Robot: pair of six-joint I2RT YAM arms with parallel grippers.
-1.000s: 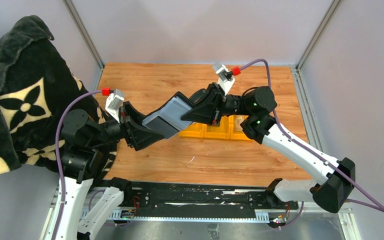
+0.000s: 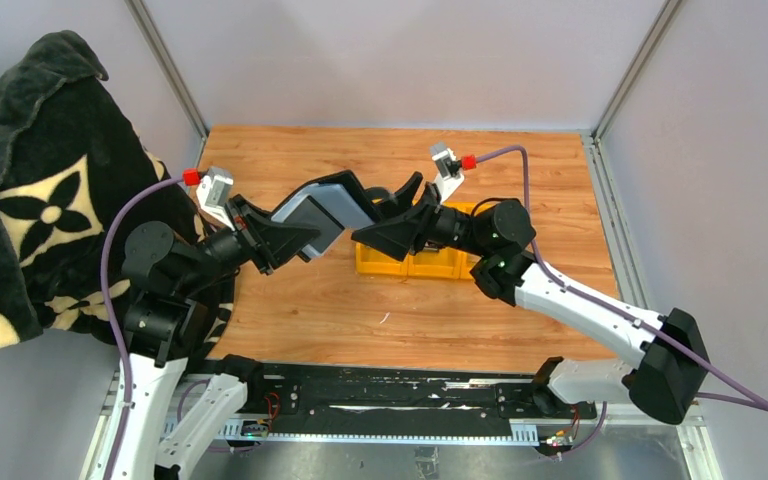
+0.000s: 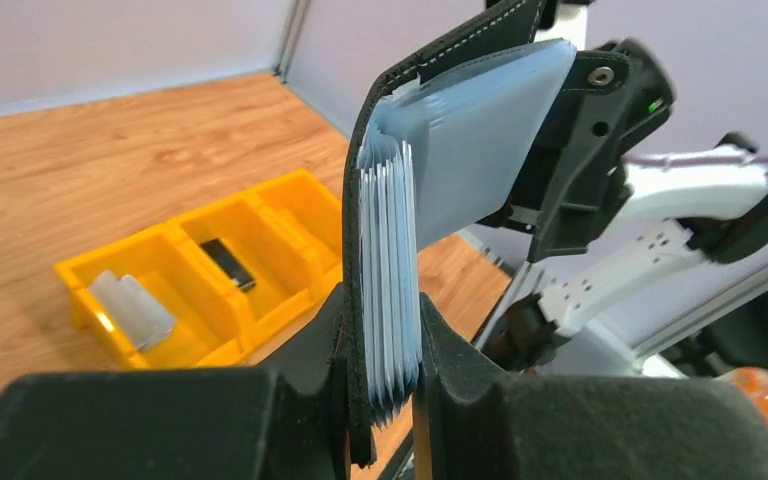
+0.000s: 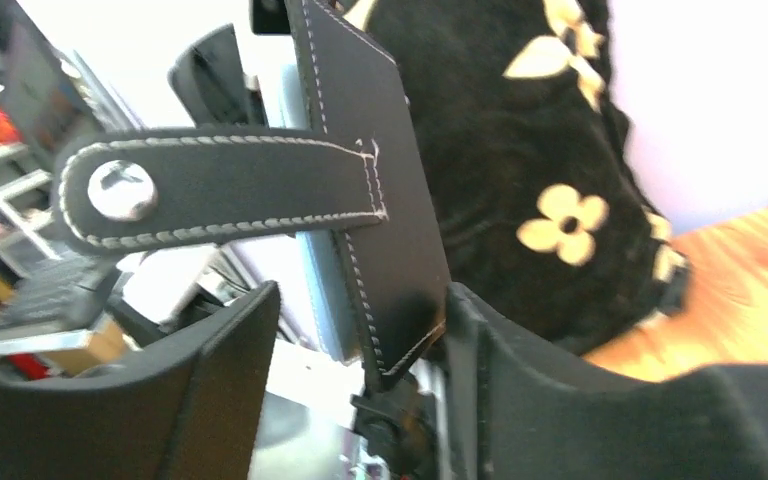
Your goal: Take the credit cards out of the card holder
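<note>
The card holder point(image 2: 322, 212) hangs in the air between my two arms, with a black stitched cover and bluish clear sleeves. My left gripper point(image 2: 307, 240) is shut on its lower left part. In the left wrist view the stack of sleeves point(image 3: 388, 270) fans out above the fingers, beside the cover. At the holder's other end is my right gripper point(image 2: 388, 208), its fingers part open. The right wrist view has the black cover point(image 4: 400, 230) and its snap strap point(image 4: 220, 185) reaching between the spread fingers. Whether cards sit in the sleeves I cannot tell.
A yellow divided bin point(image 2: 408, 268) stands on the wooden table point(image 2: 310, 320) below the arms. Pale pieces point(image 3: 132, 307) and a black item point(image 3: 228, 263) lie in its compartments. A dark patterned blanket point(image 2: 50, 200) covers the left side. The table's front is mostly clear.
The holder has turned and tilted, so less of its sleeve face shows from above. My right gripper has shifted left and its fingers have spread. My left gripper still grips the holder.
</note>
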